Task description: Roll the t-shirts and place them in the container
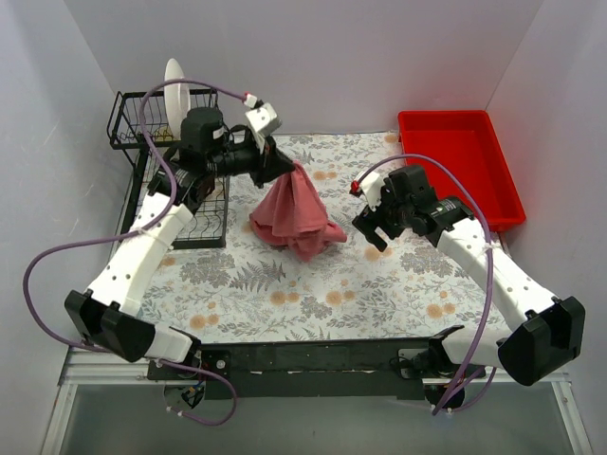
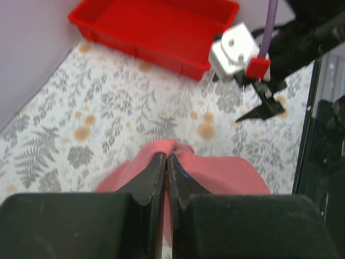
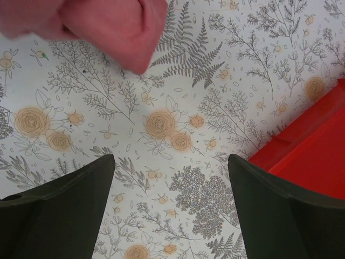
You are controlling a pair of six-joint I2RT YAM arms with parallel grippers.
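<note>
A pink-red T-shirt [image 1: 302,216] hangs from my left gripper [image 1: 279,171], its lower part bunched over the middle of the table. In the left wrist view the left gripper is shut on a pinch of the shirt [image 2: 226,171], which spreads out to both sides of the fingertips. My right gripper [image 1: 368,234] is over the table right of the shirt and stands open. Between its fingers the right wrist view shows only the patterned table; part of the shirt [image 3: 116,32] is blurred at the upper left.
A red bin [image 1: 465,161] occupies the back right. At the back left stands a black dish rack [image 1: 133,194] with a white plate [image 1: 176,100], partly behind the left arm. The front of the floral tabletop [image 1: 313,318] is clear.
</note>
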